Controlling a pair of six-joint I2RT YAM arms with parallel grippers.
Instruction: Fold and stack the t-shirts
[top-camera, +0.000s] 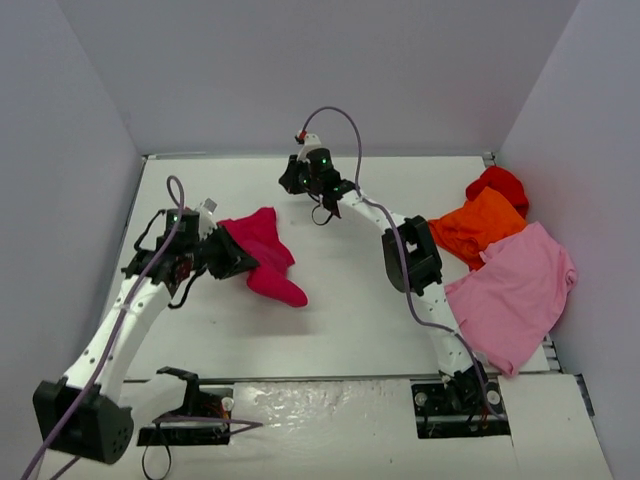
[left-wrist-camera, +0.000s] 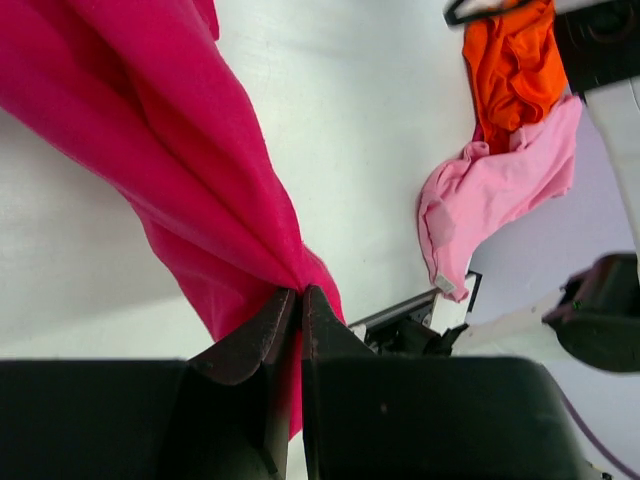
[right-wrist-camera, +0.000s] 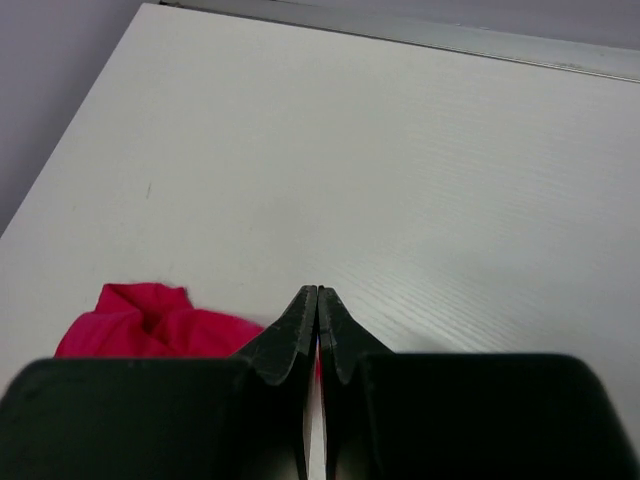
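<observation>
A crumpled magenta-red t-shirt (top-camera: 262, 240) is on the left half of the white table, its lower end raised toward my left gripper (top-camera: 248, 265). In the left wrist view the fingers (left-wrist-camera: 268, 335) of that gripper pinch its cloth (left-wrist-camera: 190, 140), which stretches up and away and also hangs below. My right gripper (top-camera: 284, 184) is farther back, above and to the right of the shirt. Its fingers (right-wrist-camera: 335, 320) meet, and no cloth shows between them; some magenta cloth (right-wrist-camera: 150, 325) lies beyond, to the left.
At the table's right edge lie a dark red shirt (top-camera: 500, 184), an orange shirt (top-camera: 478, 225) and a pink shirt (top-camera: 512, 290), loosely heaped together. The white table (top-camera: 330, 310) is bare through the middle and front. Grey walls close off the back and sides.
</observation>
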